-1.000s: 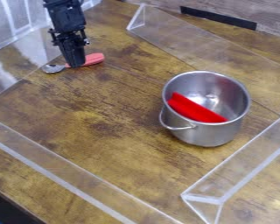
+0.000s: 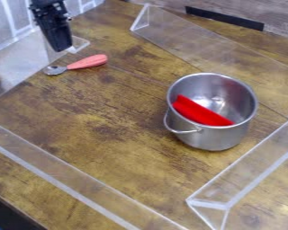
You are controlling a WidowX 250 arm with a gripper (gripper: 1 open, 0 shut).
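My dark gripper (image 2: 60, 42) is at the upper left, raised above and left of a utensil (image 2: 86, 62) with a coral handle and a small metal head, which lies on the wooden table. I see nothing held in the gripper; its fingers look close together, though small in this view. A steel pot (image 2: 211, 97) with a wire handle stands at the right, holding a long red object (image 2: 201, 114).
Clear plastic barriers line the table (image 2: 111, 153) at the top, left, lower left and right (image 2: 237, 180). The middle and lower middle of the wooden surface are bare.
My gripper has risen up and to the left, away from the coral-handled utensil, which is now more fully visible. The pot and red object stay where they were.
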